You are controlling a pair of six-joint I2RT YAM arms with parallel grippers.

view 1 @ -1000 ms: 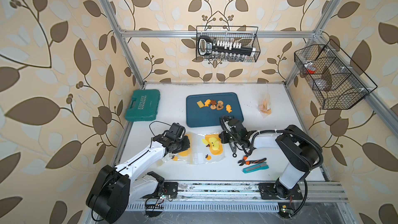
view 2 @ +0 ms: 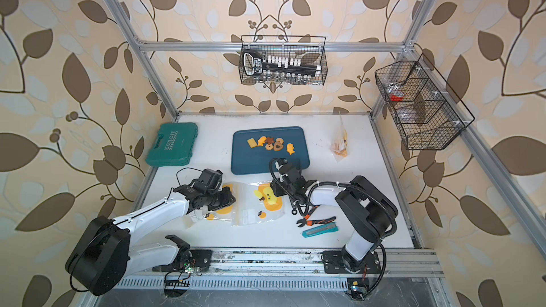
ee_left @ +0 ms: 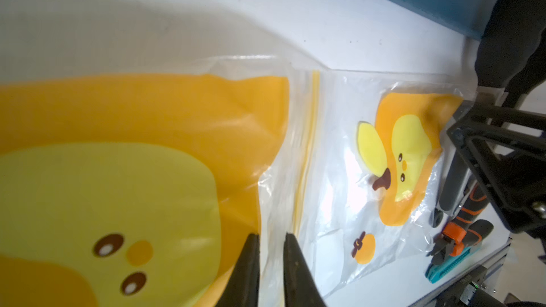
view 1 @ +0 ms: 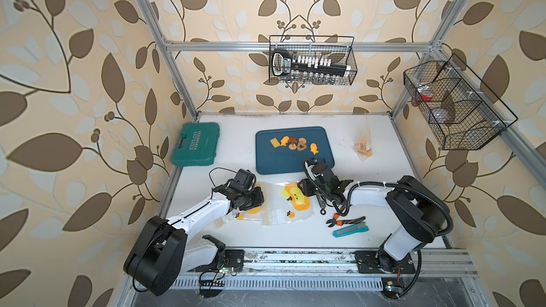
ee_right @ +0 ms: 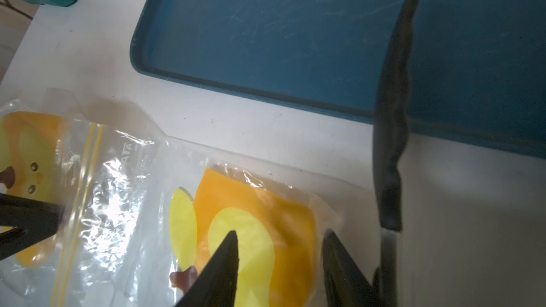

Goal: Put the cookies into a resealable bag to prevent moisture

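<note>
Several cookies [view 1: 293,142] lie on the dark blue tray [view 1: 267,163]. In front of it, two clear bags with orange and yellow duck prints lie flat, their inner edges meeting or overlapping: the left bag [ee_left: 239,125] and the right bag [ee_left: 347,165], which has a yellow zip strip at its left end. My left gripper is over the left bag near that strip, its fingers a small gap apart. My right gripper is above the right bag's right end, fingers wider apart. Whether film lies between either pair of fingertips is unclear.
Pliers [view 1: 347,221] and a teal cutter [view 1: 350,229] lie front right. At the left stands a green case [view 1: 196,143]. Another clear bag with contents [view 1: 363,146] is at the back right. Bare table shows right of the tray.
The right bag has shifted a little to the right, and the right arm's elbow has swung right and down. My left gripper moved slightly right.
</note>
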